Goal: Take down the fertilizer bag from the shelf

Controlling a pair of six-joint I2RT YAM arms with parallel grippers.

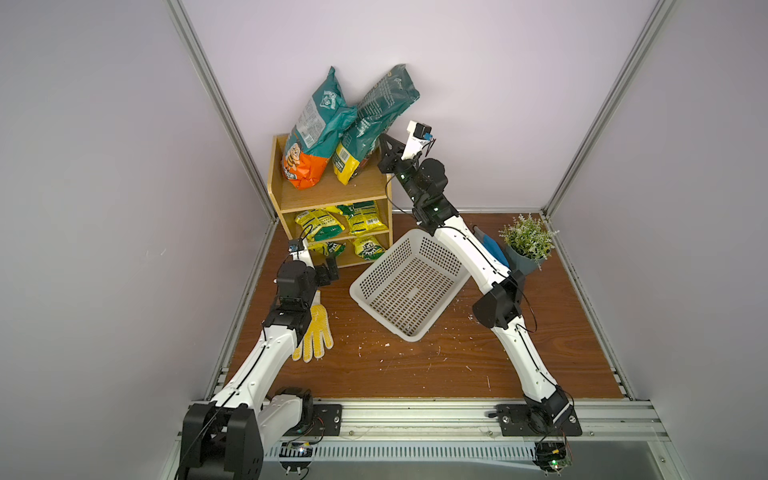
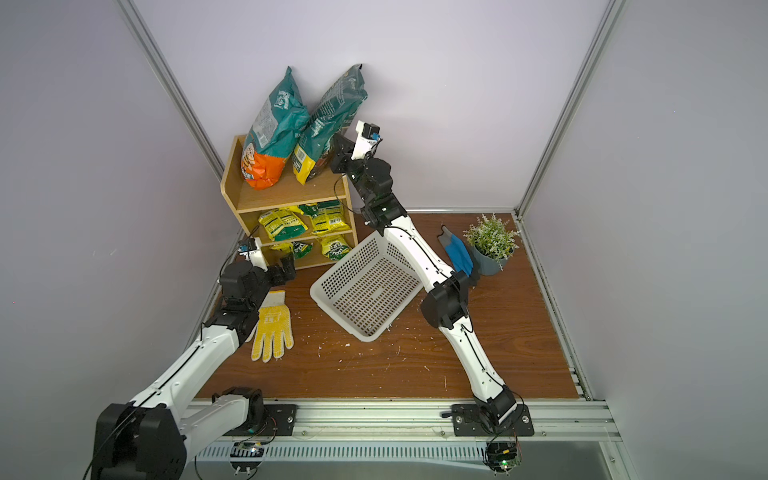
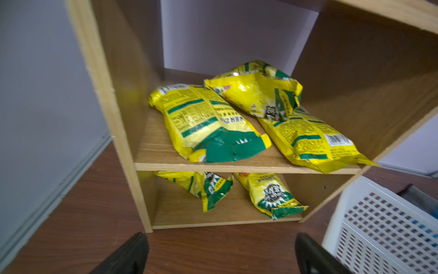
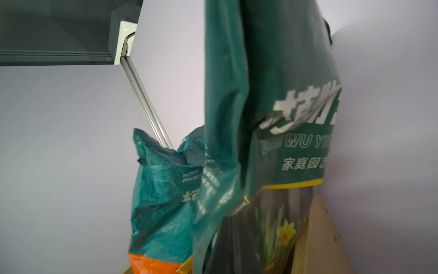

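Two large fertilizer bags lean on the shelf's top board: a teal-and-orange bag (image 1: 316, 136) on the left, a green-and-yellow bag (image 1: 372, 120) on the right. My right gripper is shut at the front edge of the right bag, which fills much of the right wrist view; whether any bag material is between the fingers cannot be seen. My left gripper hangs open in front of the lower compartments, which hold several small yellow bags (image 3: 205, 123).
A white plastic basket (image 1: 376, 312) stands right of the shelf (image 1: 336, 195). A yellow glove (image 2: 272, 324) lies front left. A potted plant (image 2: 488, 244) and a blue item (image 2: 457, 254) are at the right. The front middle is mostly clear.
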